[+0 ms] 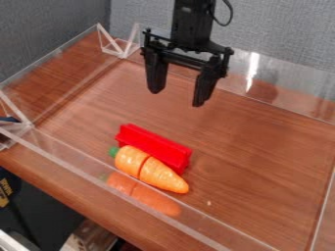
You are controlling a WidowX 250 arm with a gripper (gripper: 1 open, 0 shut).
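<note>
My black gripper (178,89) hangs over the back middle of the wooden surface, its two fingers apart with nothing between them. A red block (153,142) lies in the lower middle, well below and in front of the gripper. Right against its front side rests a toy orange carrot (149,169) with a green top at its left end.
Clear plastic walls (268,78) edge the wooden surface (256,167), whose right side is largely clear. A dark area (33,206) lies beyond the front left edge. A grey panel stands behind.
</note>
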